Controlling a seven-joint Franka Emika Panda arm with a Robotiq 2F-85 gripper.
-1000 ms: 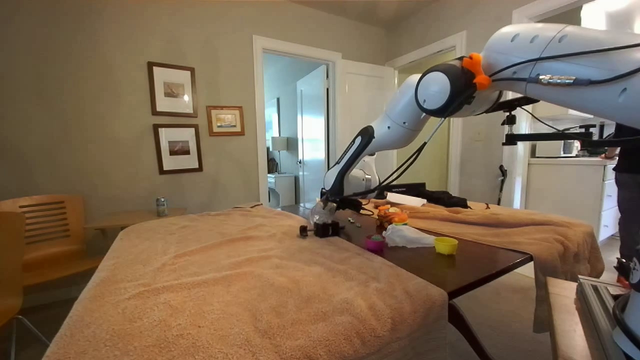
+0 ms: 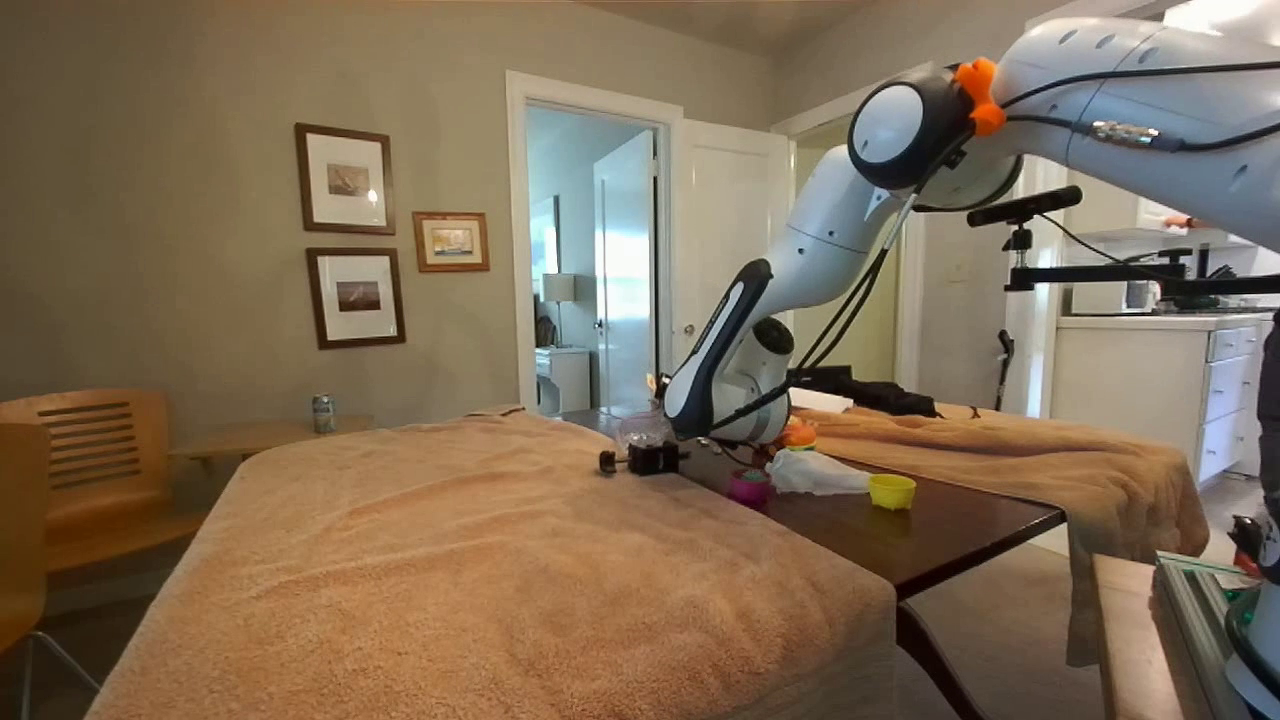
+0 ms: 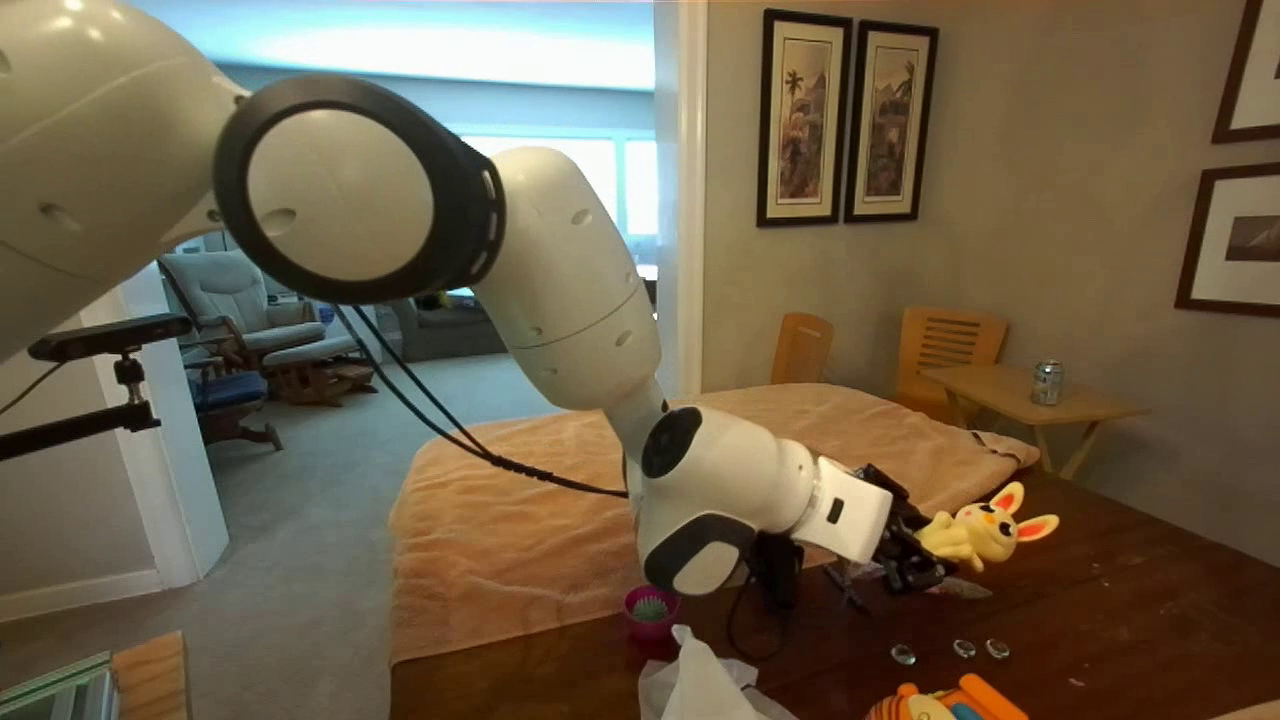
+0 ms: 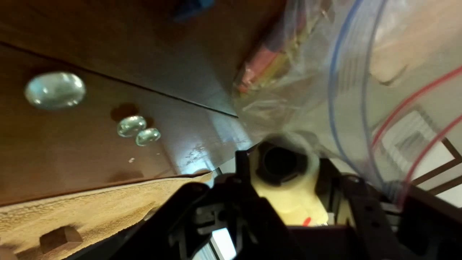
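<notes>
In exterior view 2 a yellow toy bunny (image 3: 974, 536) with red inner ears shows at the end of my black gripper (image 3: 921, 562), above the dark table (image 3: 1128, 600). In the wrist view the yellow toy (image 4: 294, 208) fills the gap between the fingers, and my gripper is shut on it. A dark round patch covers part of the toy there. Beside it spreads a clear zip bag (image 4: 312, 104) with blue and red seal lines and colourful contents. Whether the bag is also pinched I cannot tell.
Three clear glass pebbles, one of them the larger pebble (image 4: 55, 90), lie on the table. Also there are a pink cup (image 3: 649, 610) with something green inside, a white plastic bag (image 3: 702, 684), an orange toy (image 3: 948, 702) and a yellow cup (image 2: 891, 491).
The arm's wrist has tilted and come nearer exterior view 1, and its elbow has risen. It now hides the glass pebbles and part of the orange toy there.
</notes>
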